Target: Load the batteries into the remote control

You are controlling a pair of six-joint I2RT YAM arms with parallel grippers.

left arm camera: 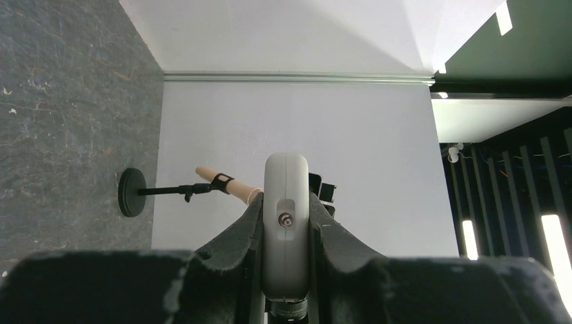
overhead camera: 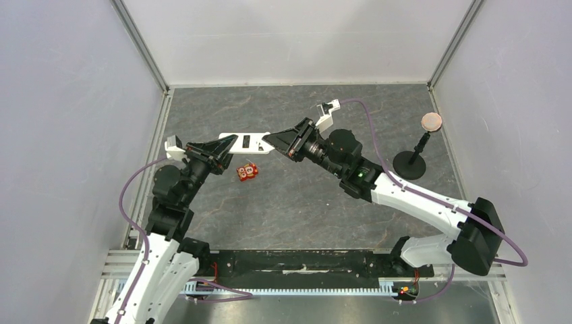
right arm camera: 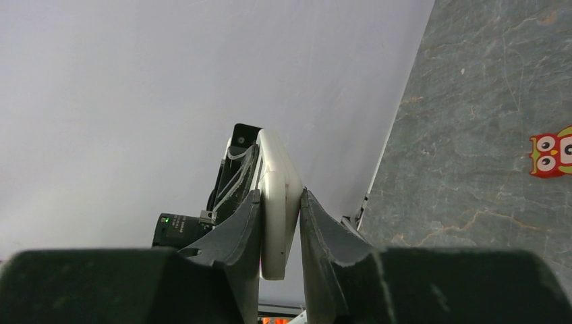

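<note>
The white remote control (overhead camera: 245, 142) spans between both grippers above the floor. My left gripper (overhead camera: 231, 142) is shut on one end of it; in the left wrist view the white remote (left arm camera: 286, 250) stands between the fingers. My right gripper (overhead camera: 268, 140) is at the other end, its fingertips either side of or against the white casing (right arm camera: 275, 202) in the right wrist view; whether it grips it I cannot tell. A red owl-shaped toy with a number on it lies on the floor just below the remote, also visible in the right wrist view (right arm camera: 550, 152).
A black stand with a round tan top (overhead camera: 409, 164) stands at the right of the grey floor (overhead camera: 310, 216). White walls enclose the area; the middle and front of the floor are clear.
</note>
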